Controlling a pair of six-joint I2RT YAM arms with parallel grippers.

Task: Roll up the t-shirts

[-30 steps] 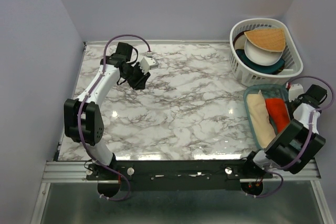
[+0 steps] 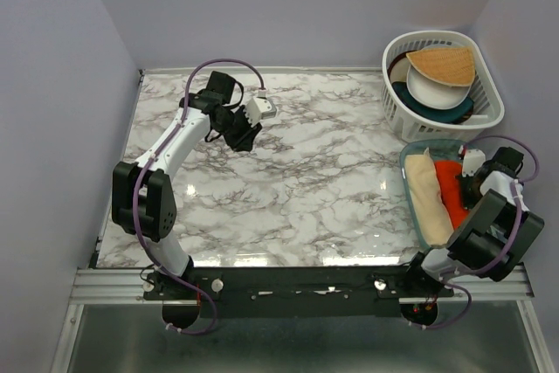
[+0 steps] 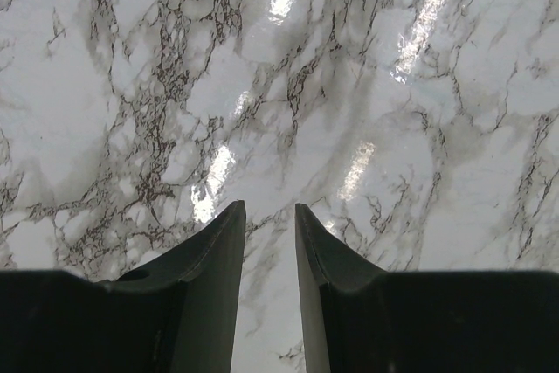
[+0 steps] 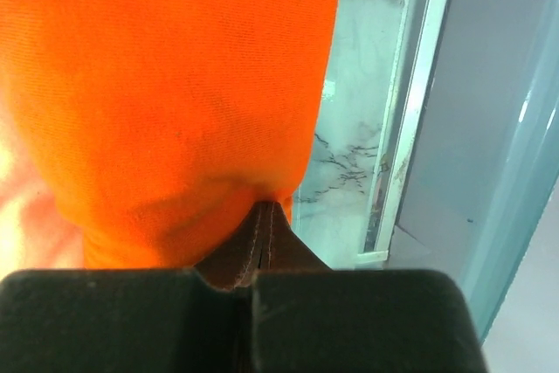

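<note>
An orange rolled t-shirt (image 2: 450, 189) lies in the clear bin (image 2: 414, 207) at the right end of the table, alongside a cream rolled t-shirt (image 2: 426, 194). My right gripper is shut, its tips against the right edge of the orange roll. In the right wrist view the orange cloth (image 4: 175, 76) fills the left half; no cloth shows clearly between the fingers. Over bare marble at the table's left side is my left gripper, its fingers parted with only tabletop between them.
A white laundry basket (image 2: 397, 107) holding hats and a bowl stands behind the bin. The bin's side wall (image 4: 515, 137) rises close to the right gripper. The marble tabletop (image 2: 306, 181) is clear across its middle.
My right gripper has moved left from the bin's right side onto the orange roll. The bin has shifted slightly left. The left arm has drifted a little to the right.
</note>
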